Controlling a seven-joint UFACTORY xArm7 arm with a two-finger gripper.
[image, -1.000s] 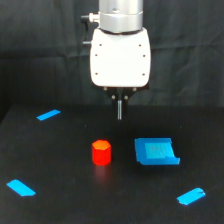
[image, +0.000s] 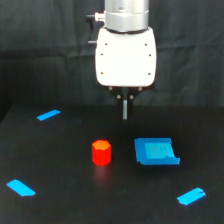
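My gripper (image: 125, 112) hangs in the upper middle of the camera view, below the arm's white plate. Its fingers look like one narrow dark strip, and the view does not show whether there is a gap between them. No object is visible at their tips. A red block (image: 101, 152), many-sided in outline, rests on the dark table to the left of the gripper and nearer the camera. Right of the block sits a shallow blue tray (image: 158, 162), with nothing visible inside it.
Flat blue strips lie on the table: one strip (image: 48, 115) at the back left, another strip (image: 20, 188) at the front left, and a third strip (image: 191, 197) at the front right. Bare black table surrounds the block.
The arm and gripper have shifted slightly to the right. Block, tray and strips stay where they were.
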